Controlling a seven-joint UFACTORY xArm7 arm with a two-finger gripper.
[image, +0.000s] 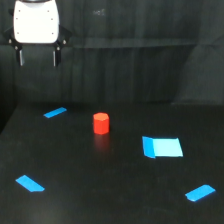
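Observation:
A small red block stands near the middle of the dark table. A pale blue square pad with a darker blue edge lies to its right. My white and black gripper hangs high at the upper left, well above the table and away from the block. Its two dark fingers are apart, with nothing visible between them.
Strips of blue tape lie at the back left, front left and front right. A dark curtain is behind. The rest of the table looks clear.

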